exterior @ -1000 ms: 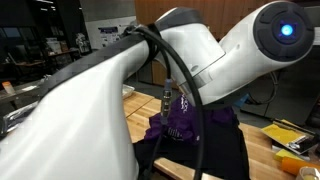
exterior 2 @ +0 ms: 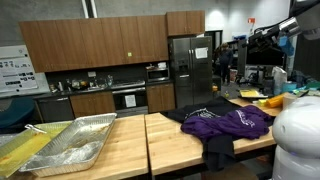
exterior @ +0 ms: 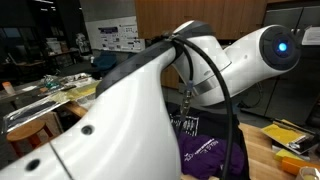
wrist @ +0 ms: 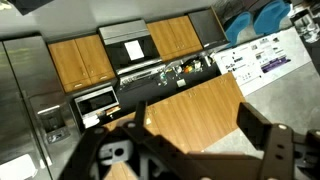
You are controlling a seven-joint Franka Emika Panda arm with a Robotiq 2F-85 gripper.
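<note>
A purple cloth (exterior 2: 228, 125) lies bunched on the wooden table (exterior 2: 125, 145), over and beside a black cloth (exterior 2: 200, 108). The near part of the purple cloth (exterior: 205, 157) also shows below the arm in exterior view 1, the rest behind the arm. High above the table, clear of the cloth, is my gripper. Its dark fingers (wrist: 110, 148) stand apart in the wrist view, with no cloth seen between them. The wrist camera looks out across the kitchen, not down at the table.
A foil tray (exterior 2: 75, 142) and a yellow tray (exterior 2: 32, 148) stand at the left in exterior view 2. Yellow and orange items (exterior: 290, 140) lie on the table's right in exterior view 1. Bare wood separates the trays from the cloths.
The purple cloth has shifted toward the viewer in exterior view 1, leaving black cloth showing behind it. The arm has swung, and now covers a different part of the table.
</note>
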